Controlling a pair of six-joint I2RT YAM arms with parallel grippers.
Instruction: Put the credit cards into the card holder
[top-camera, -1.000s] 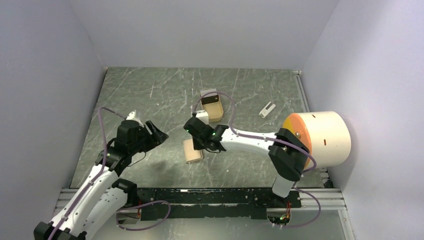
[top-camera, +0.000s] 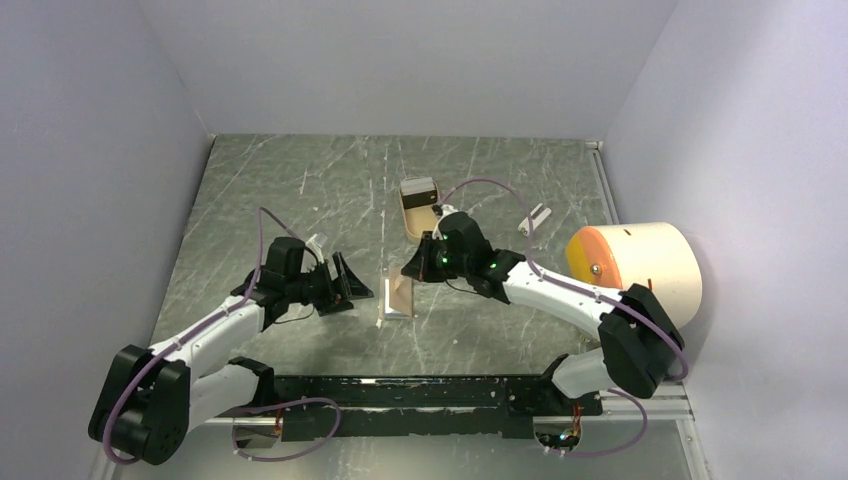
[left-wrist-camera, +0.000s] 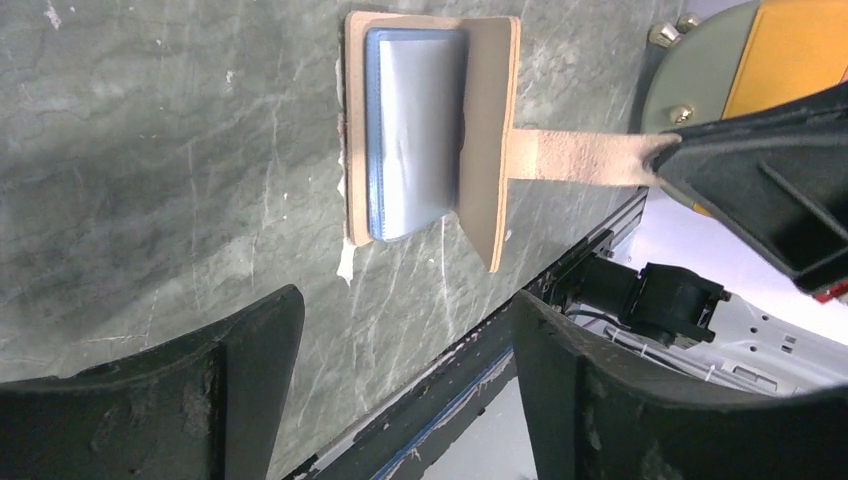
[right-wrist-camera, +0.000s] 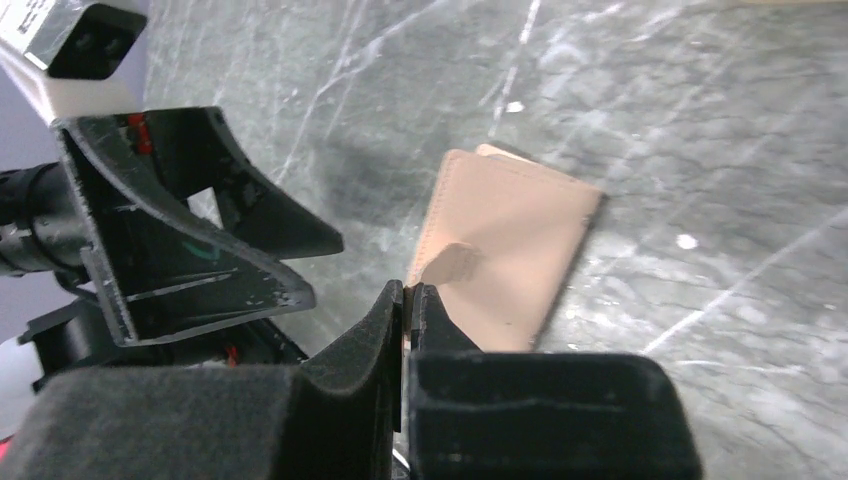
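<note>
The tan card holder (top-camera: 398, 297) lies spread partly open on the table, its far cover raised and its pale clear sleeves with a blue edge (left-wrist-camera: 374, 120) exposed in the left wrist view. My right gripper is shut on the strap (left-wrist-camera: 575, 157) of that cover. To the holder's left, my left gripper stands open, nothing between its fingers. A tan tray (top-camera: 414, 231) farther back carries a grey-and-black stack (top-camera: 418, 192), possibly the cards; I cannot tell at this size.
A small white-grey object (top-camera: 535, 219) lies at the back right. A large cream cylinder with a yellow-orange end (top-camera: 640, 275) stands on the right side. Bare table (top-camera: 290, 180) spreads across the back left.
The holder was closed a second ago; its cover has swung up and rightwards with the strap in my right gripper. My left gripper has come in closer from the left.
</note>
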